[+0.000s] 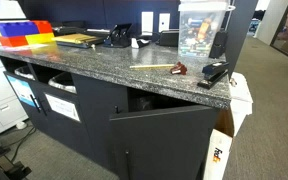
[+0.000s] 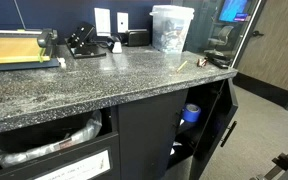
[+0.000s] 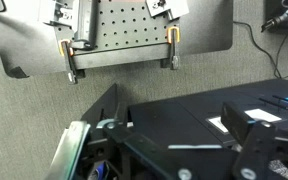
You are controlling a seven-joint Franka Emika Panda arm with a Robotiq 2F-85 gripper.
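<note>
Below the speckled counter (image 1: 124,68), a dark cabinet door (image 1: 164,143) stands swung open. Exterior view 2 shows the same door (image 2: 221,118) edge-on, with a blue roll (image 2: 191,112) inside the cabinet, apparently on a shelf. My gripper is open at the bottom of the wrist view, its fingers wide apart and nothing visible between them. Under it are the grey floor and dark cabinet fronts. Only dark bits of the robot show at the lower corners of the exterior views, so its distance from the door is hard to judge.
On the counter are a clear bin (image 1: 199,30), red and blue blocks (image 1: 26,32), a wooden stick (image 1: 151,66) and a dark tool (image 1: 213,75). An open drawer holds a plastic bag (image 2: 46,140). Carpet (image 1: 269,110) in front is mostly clear.
</note>
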